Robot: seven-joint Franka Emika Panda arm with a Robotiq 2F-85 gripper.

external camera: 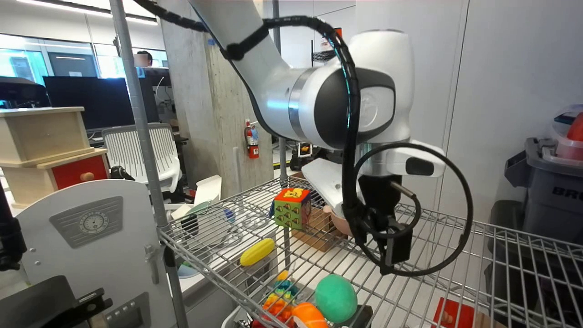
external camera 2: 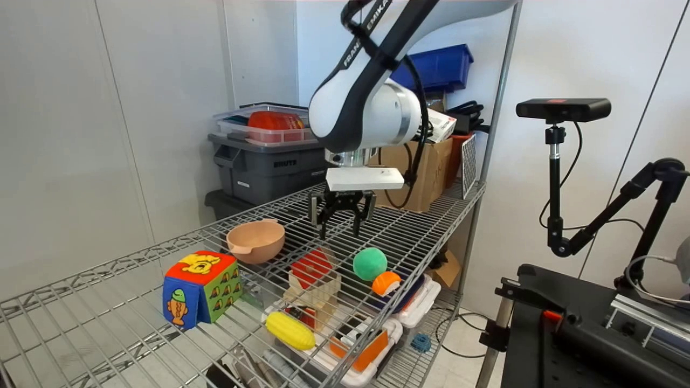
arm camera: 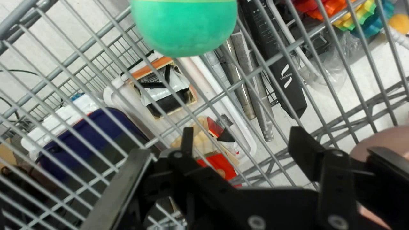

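My gripper (external camera 2: 340, 234) hangs above the wire shelf (external camera 2: 110, 279), its fingers spread apart with empty space between them. In the wrist view the two dark fingertips (arm camera: 187, 141) stand clear of each other over bare wires. A green ball (external camera: 335, 298) rests on the shelf, at the top edge of the wrist view and to the right of the gripper in exterior view 2. A pink bowl (external camera 2: 256, 240) stands to the gripper's left there. Farther along the shelf are a soft picture cube (external camera 2: 201, 288) and a yellow corn cob (external camera 2: 290, 330).
An orange thing (external camera 2: 386, 283) is seen near the green ball, by the shelf's edge. Cardboard boxes (external camera 2: 414, 174) fill the far end of the shelf. Bins and blocks below show through the wires. A metal post (external camera: 143, 125) rises at one corner.
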